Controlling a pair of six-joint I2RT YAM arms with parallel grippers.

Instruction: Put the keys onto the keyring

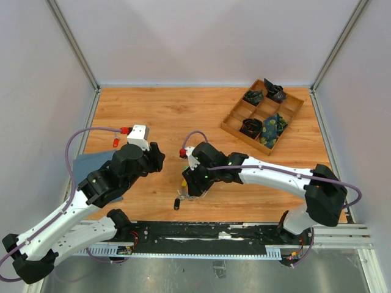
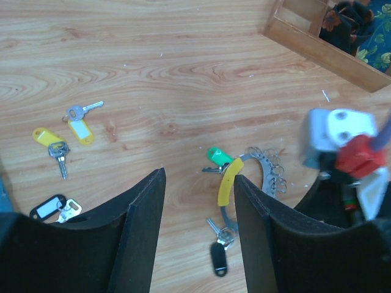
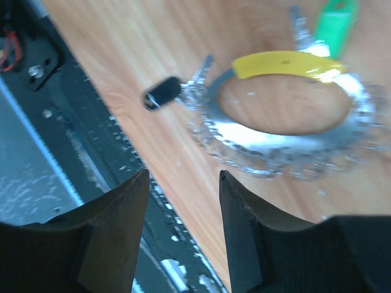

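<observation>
A curved grey keyring (image 3: 263,139) with small wire loops and a yellow strip (image 3: 284,63) lies on the table. At one end, a black-tagged key (image 3: 163,93) touches or overlaps it; whether it is threaded on I cannot tell. A green-tagged key (image 2: 220,157) lies against the yellow strip. Over the keyring stands my right gripper, open and empty. My left gripper hovers to the left, its fingers apart with nothing between them. Further left lie two yellow-tagged keys (image 2: 80,131) and another black-tagged key (image 2: 48,208).
At the back right a wooden divided tray (image 1: 235,127) holds dark bundles. A blue cloth (image 1: 87,163) lies at the left, partly under my left arm. The dark rail (image 1: 201,238) runs along the table's front edge. The back middle of the table is clear.
</observation>
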